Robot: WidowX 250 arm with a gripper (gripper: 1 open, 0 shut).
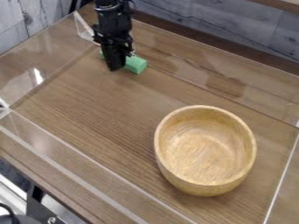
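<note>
The black gripper (114,59) is low at the back of the wooden table, upper left in the camera view. A small green block (135,65) is at its fingers, showing on both sides of them. The fingers are small and dark, and whether they are open or shut is unclear.
A large beige oval bowl (205,156) sits at the front right. The middle and left of the table (82,131) are bare. Low walls edge the table at the back and left.
</note>
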